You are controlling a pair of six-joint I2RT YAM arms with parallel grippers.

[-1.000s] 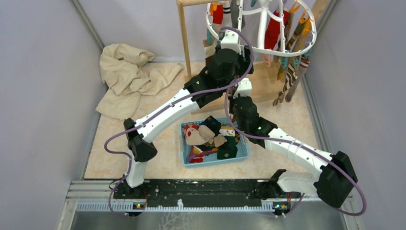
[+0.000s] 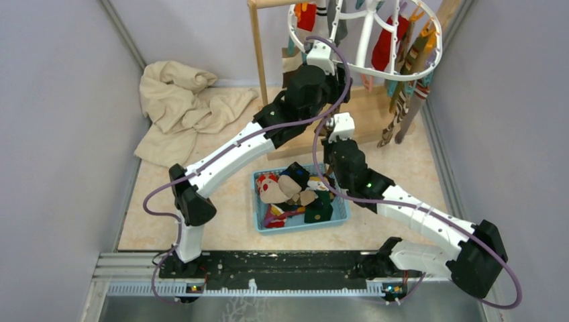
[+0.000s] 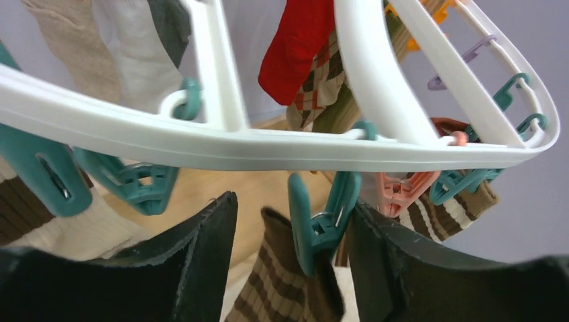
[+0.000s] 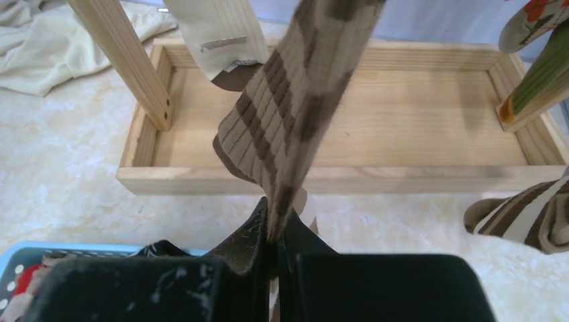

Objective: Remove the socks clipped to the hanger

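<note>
The white round hanger (image 2: 366, 70) carries socks on coloured clips. In the left wrist view, a teal clip (image 3: 306, 228) hangs from its rim between the parted fingers of my left gripper; the right-hand finger (image 3: 376, 258) is close against the clip. Beside the clip's lower end is a brown striped sock (image 3: 278, 285); whether the clip still pinches it I cannot tell. Lower down, my right gripper is shut on the brown-and-beige striped sock (image 4: 305, 94), which stretches upward out of view.
Below the arms stands a blue basket (image 2: 258, 218) with several socks. A wooden base (image 4: 402, 174) lies under the hanger, with an upright post (image 2: 258, 57) at left. More socks, including a red one (image 3: 295, 54), hang around. A beige cloth (image 2: 181, 111) lies left.
The hanger has turned slightly. My left gripper has moved a little left with it. The right arm has moved slightly right and toward the front edge.
</note>
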